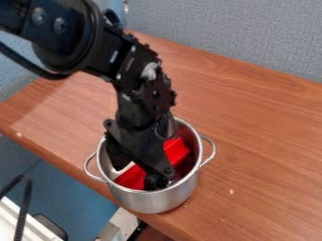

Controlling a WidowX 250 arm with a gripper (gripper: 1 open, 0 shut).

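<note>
A steel pot (pixel 161 196) with two side handles stands near the left edge of the wooden table. The black gripper (pixel 141 162) reaches down inside it from above. A red object (pixel 179 151) lies in the pot, partly hidden behind the gripper, with something pale at the left beside it. The fingertips are largely hidden in the pot, so I cannot tell whether they hold anything.
The bare wooden table (pixel 251 113) is clear to the right and behind. Beyond the left edge are a blue floor and a pale item with black cables (pixel 19 202) at lower left. A grey padded wall runs along the back.
</note>
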